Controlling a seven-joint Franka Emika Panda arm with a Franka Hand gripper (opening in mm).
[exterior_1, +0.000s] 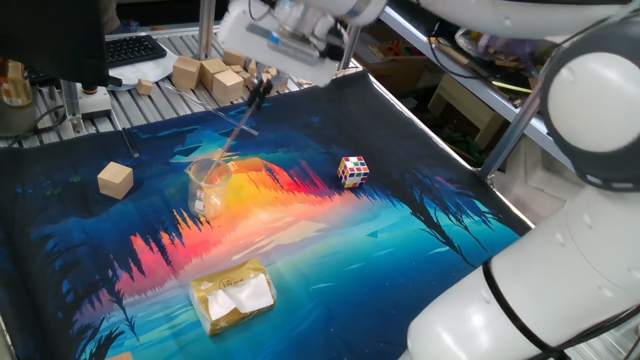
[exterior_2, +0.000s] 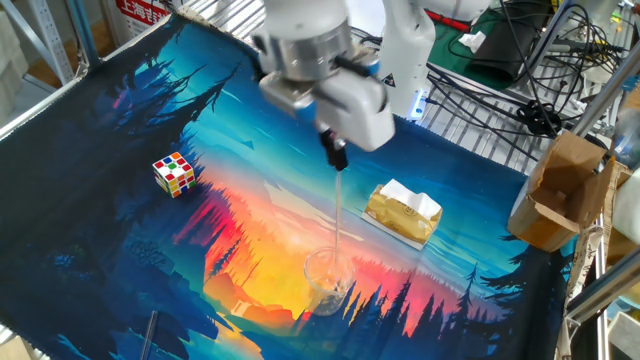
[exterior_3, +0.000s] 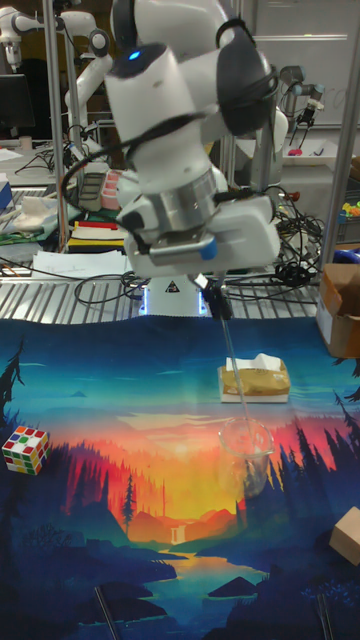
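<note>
A thin clear rod (exterior_1: 240, 128) hangs slanted from my gripper (exterior_1: 260, 93), whose dark fingers are shut on its upper end. Its lower part reaches down to the mouth of a clear glass beaker (exterior_1: 209, 188) standing upright on the printed cloth. Whether the rod's tip is inside the beaker or just above its rim, I cannot tell. In the second exterior view the rod (exterior_2: 338, 210) runs nearly vertical below the gripper (exterior_2: 336, 158) towards the beaker (exterior_2: 329, 282). The third exterior view shows the gripper (exterior_3: 220, 304) well above the beaker (exterior_3: 247, 439).
A Rubik's cube (exterior_1: 352, 172), a wooden block (exterior_1: 116, 180) and a gold tissue pack (exterior_1: 233, 296) lie apart from the beaker on the cloth. More wooden blocks (exterior_1: 213, 75) sit on the slatted surface behind. An open cardboard box (exterior_2: 556, 195) stands at one edge. The cloth around the beaker is clear.
</note>
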